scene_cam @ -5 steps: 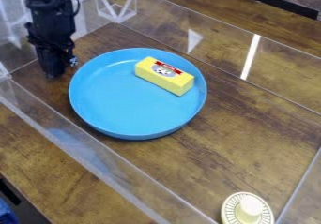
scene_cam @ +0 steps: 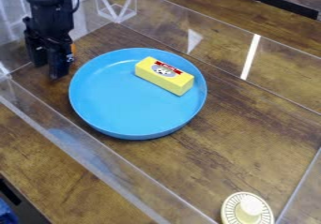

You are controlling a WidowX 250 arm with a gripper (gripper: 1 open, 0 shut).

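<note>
My dark gripper (scene_cam: pixel 51 57) reaches down at the upper left, beside the left rim of a blue plate (scene_cam: pixel 138 111). A small orange object (scene_cam: pixel 71 48) shows just behind its fingers, partly hidden; I cannot tell whether the fingers touch it or how far apart they are. A yellow box (scene_cam: pixel 164 75) with a red and white label lies on the plate's upper right part.
A wooden table (scene_cam: pixel 226 143) with clear plastic walls around it fills the view. A round cream-coloured disc (scene_cam: pixel 247 210) sits at the bottom right. The wood right of the plate is clear.
The gripper has moved slightly down over the last second, beside the plate's left rim. The plate and yellow box have stayed in place.
</note>
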